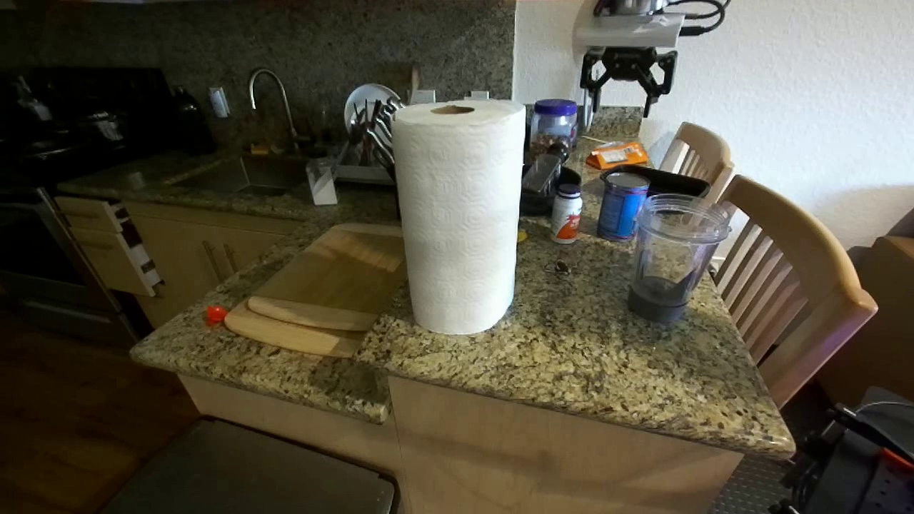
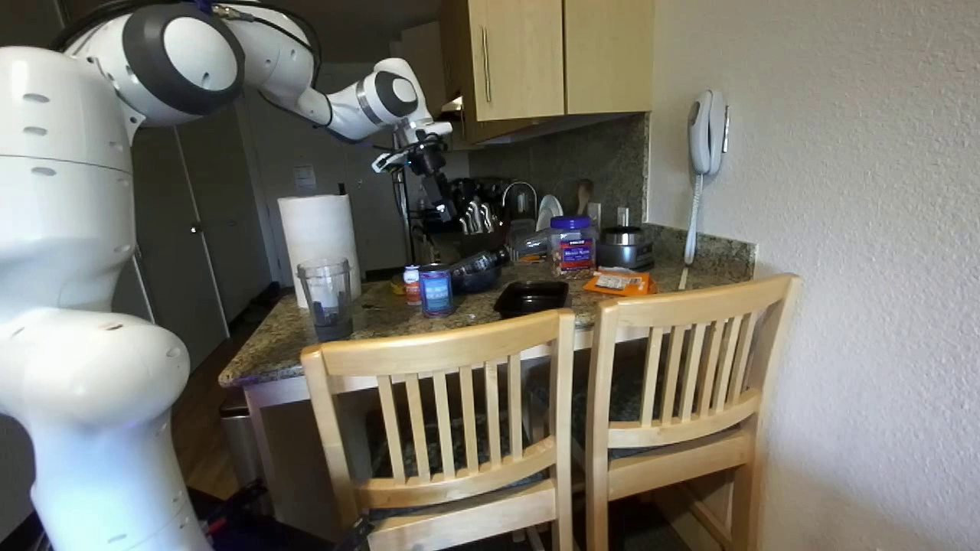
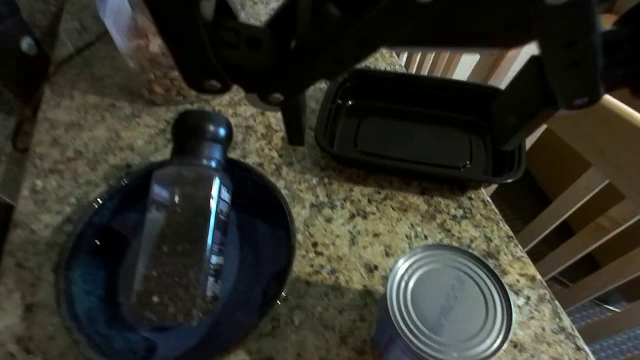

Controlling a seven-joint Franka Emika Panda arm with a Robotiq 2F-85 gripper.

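High above the counter in exterior view 1, my gripper [image 1: 619, 108] stands open, its two dark fingers apart with only air between them. The blue can [image 1: 620, 210] is upright on the granite, clear of the gripper; the wrist view shows its ridged silver lid [image 3: 450, 303]. Beyond it lies an empty black tray [image 3: 414, 135], seen below the spread fingers in the wrist view. A dark blue bowl [image 3: 255, 252] to the left holds a clear bottle with a black cap [image 3: 201, 135], which leans over the rim.
A paper towel roll [image 1: 460, 223], a clear blender cup [image 1: 677, 257] and a white pill bottle [image 1: 566, 215] stand nearer the counter's front end. Farther back are a purple-lidded jar [image 2: 573, 248] and an orange packet [image 2: 621, 281]. Wooden chairs [image 2: 441, 358] line one side.
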